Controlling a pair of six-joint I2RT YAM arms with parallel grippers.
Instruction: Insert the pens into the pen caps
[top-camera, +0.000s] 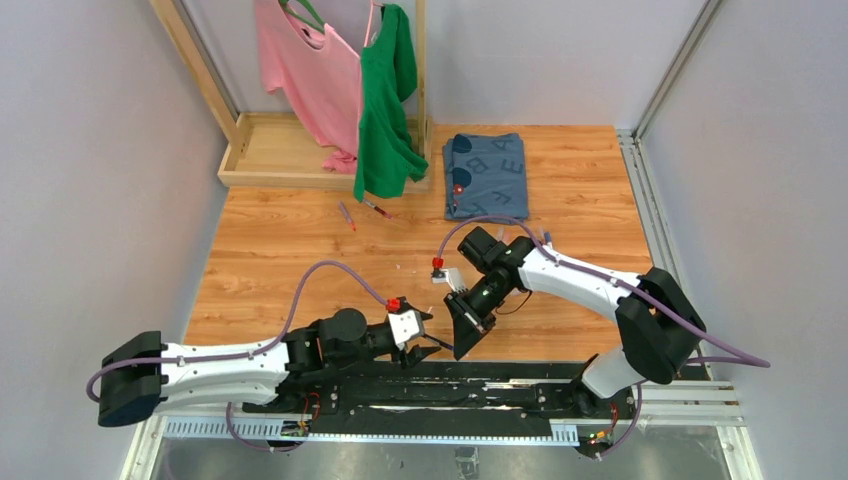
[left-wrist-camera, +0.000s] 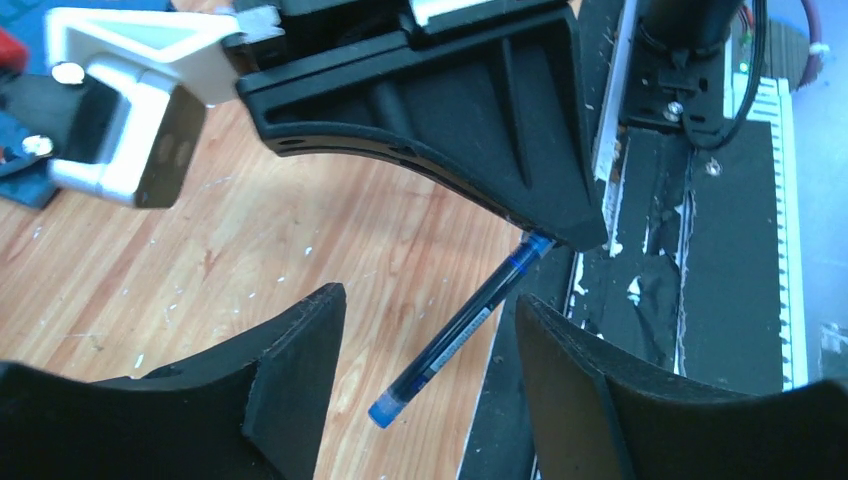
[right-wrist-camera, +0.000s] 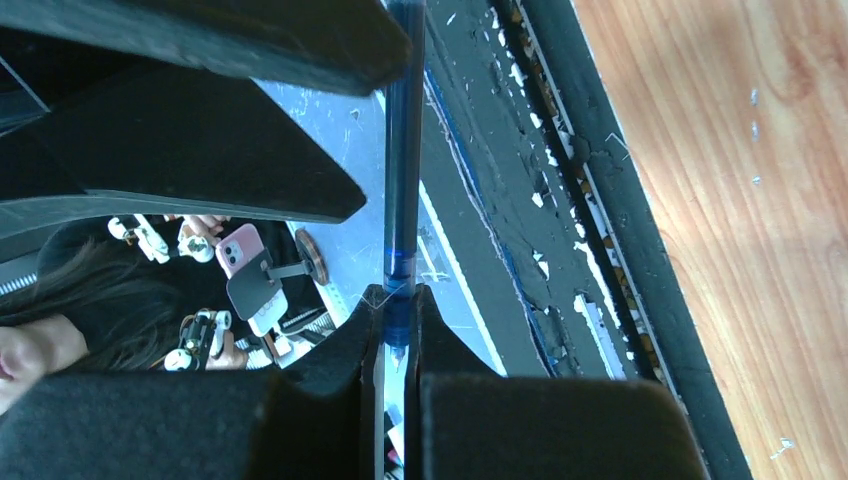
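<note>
A dark blue pen (left-wrist-camera: 460, 330) runs slanting from the tips of my right gripper, which is shut on it, down toward my left gripper. The left one is part open, its fingers on either side below the pen, not visibly gripping it. In the top view both grippers meet low in the middle, near the table's front edge, with the pen (top-camera: 437, 341) between them. Loose pens (top-camera: 376, 207) with red parts lie at the back, beside the wooden frame.
A folded denim cloth (top-camera: 484, 175) lies at the back centre-right. Pink and green shirts (top-camera: 385, 110) hang from the wooden frame (top-camera: 240, 170). The middle and left of the tabletop (top-camera: 260, 270) are mostly clear.
</note>
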